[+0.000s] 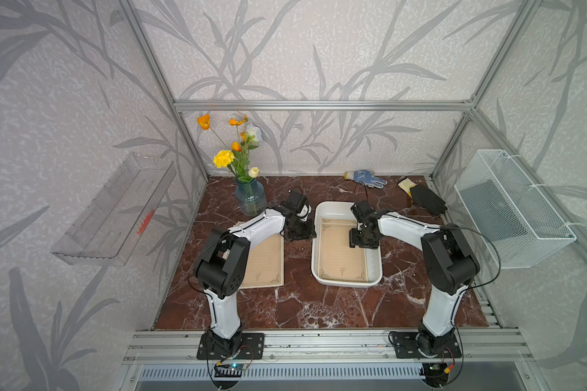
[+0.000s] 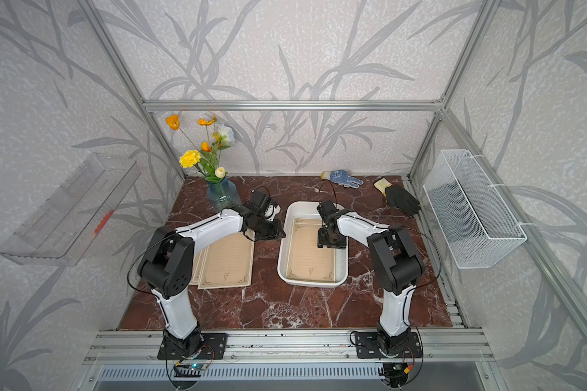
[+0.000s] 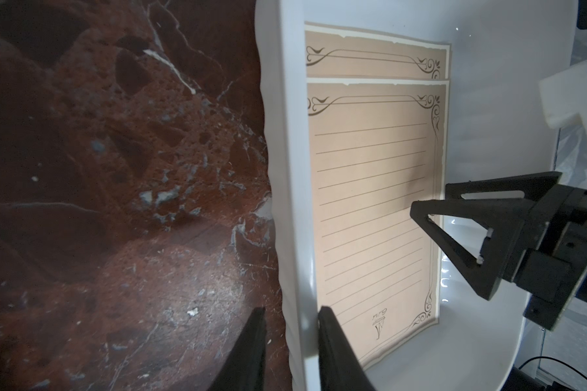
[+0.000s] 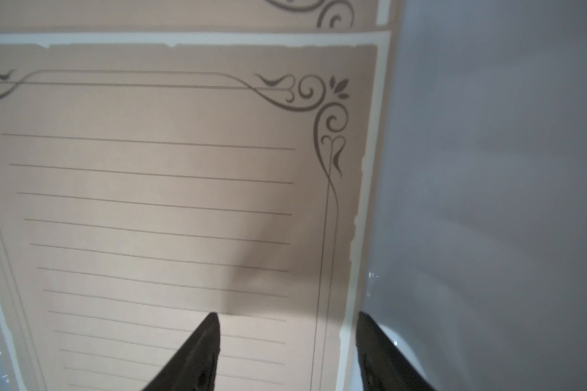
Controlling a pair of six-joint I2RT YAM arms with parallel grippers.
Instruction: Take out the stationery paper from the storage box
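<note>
The white storage box (image 1: 332,209) stands mid-table, holding overlapping beige sheets of lined stationery paper (image 3: 371,169) with scroll corners. Across its left wall, my left gripper is shut, the rim pinched between its black fingers. My right gripper is inside the box over the right part of the stationery. Its fingers are apart, one above the top sheet and the other past the sheet's right edge, with that edge running through the gap. Whether the fingertips touch the paper cannot be told.
More stationery sheets (image 2: 225,264) lie on the table left of the box, partly under my left arm. A glass vase of flowers (image 1: 250,197) stands behind them. Gloves (image 1: 366,178) lie at the back. Bare marble (image 1: 300,306) is free in front.
</note>
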